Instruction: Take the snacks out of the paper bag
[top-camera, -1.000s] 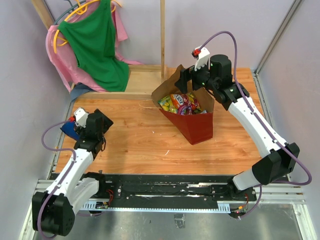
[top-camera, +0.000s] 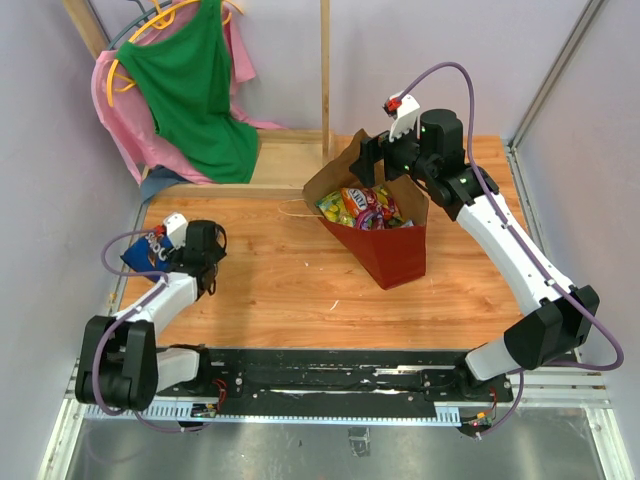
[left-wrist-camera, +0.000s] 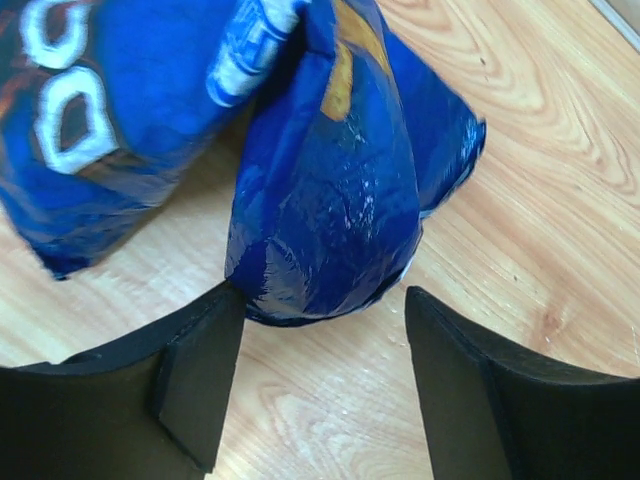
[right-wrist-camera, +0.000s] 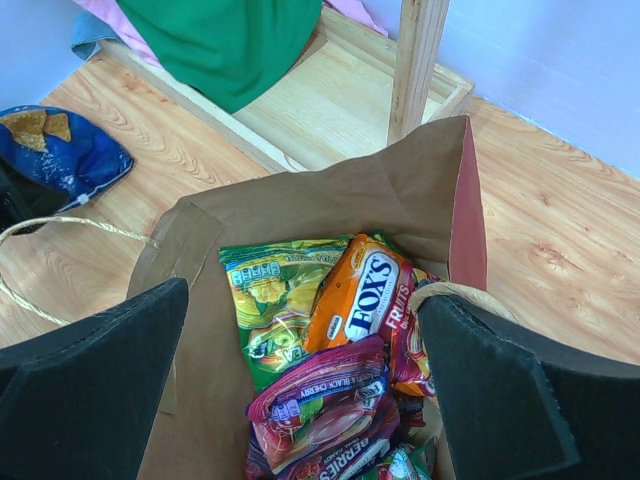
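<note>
The red-brown paper bag (top-camera: 385, 257) stands open at the right of the table, with several snack packs inside. In the right wrist view an orange Fox's pack (right-wrist-camera: 365, 300), a green-yellow pack (right-wrist-camera: 280, 300) and a purple berries pack (right-wrist-camera: 325, 405) lie in it. Over the bag's mouth hangs my right gripper, open and empty; a rope handle crosses by its right finger. At the table's left lies a blue snack bag (left-wrist-camera: 330, 210). My left gripper is at its lower edge, fingers apart, the left fingertip close to or touching the plastic.
A wooden rack (top-camera: 275, 165) with a green top (top-camera: 195, 95) and pink clothing on hangers stands at the back left. Bare wood (top-camera: 270, 290) lies between the blue bag and the paper bag. Walls close in both sides.
My left arm has drawn in and shifted slightly right, uncovering more of the blue bag in the top view. The right arm and the paper bag have stayed still.
</note>
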